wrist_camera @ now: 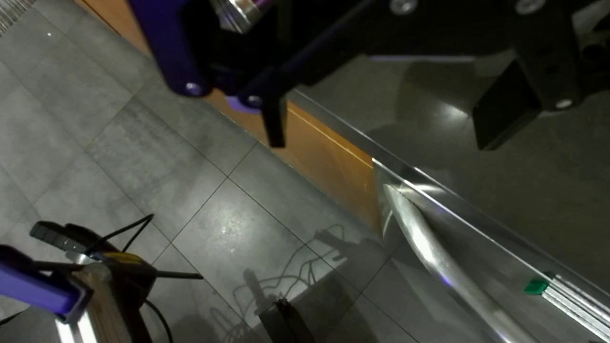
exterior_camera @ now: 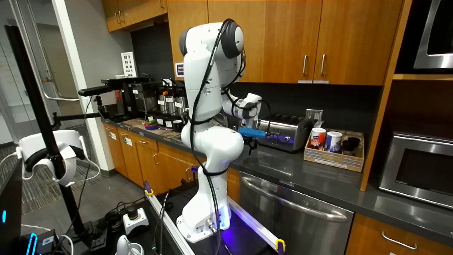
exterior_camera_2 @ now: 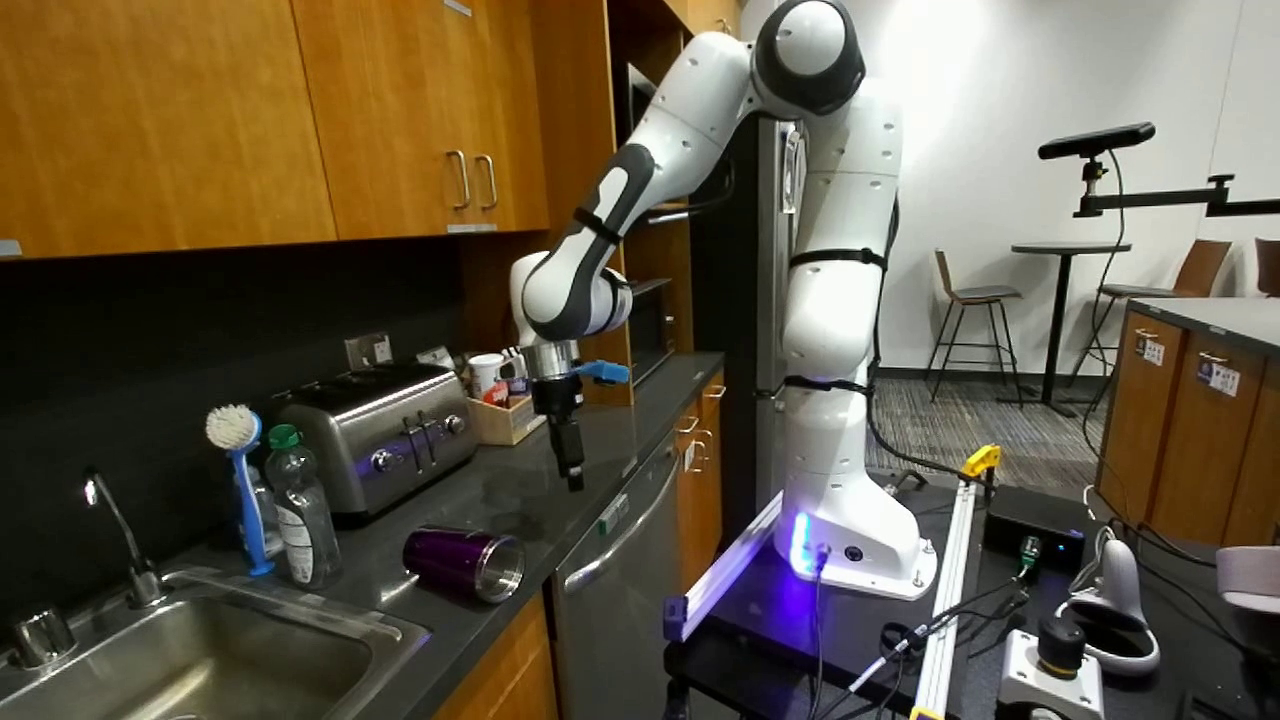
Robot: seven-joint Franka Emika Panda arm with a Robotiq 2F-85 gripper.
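Note:
Over the dark counter hangs my gripper [exterior_camera_2: 569, 474], pointing down. In the wrist view its fingertips [wrist_camera: 274, 123] stand wide apart, with counter, cabinet front, dishwasher edge and tiled floor visible beyond the gap. A purple tumbler [exterior_camera_2: 450, 560] with a silver rim lies on its side near the counter's front edge, its mouth turned toward the dishwasher side. The gripper is above the counter and apart from it, on the toaster-box side of the tumbler. A shiny rim with a purple trace at the wrist view's top edge looks like the tumbler, mostly hidden behind the gripper.
Against the back wall stand a steel toaster [exterior_camera_2: 372, 438], a green-capped bottle [exterior_camera_2: 306, 516] and a brush [exterior_camera_2: 246, 480]. The sink [exterior_camera_2: 204, 654] opens beside the tumbler. A box of canisters [exterior_camera: 333, 159] sits farther along; counter between it and the gripper is clear.

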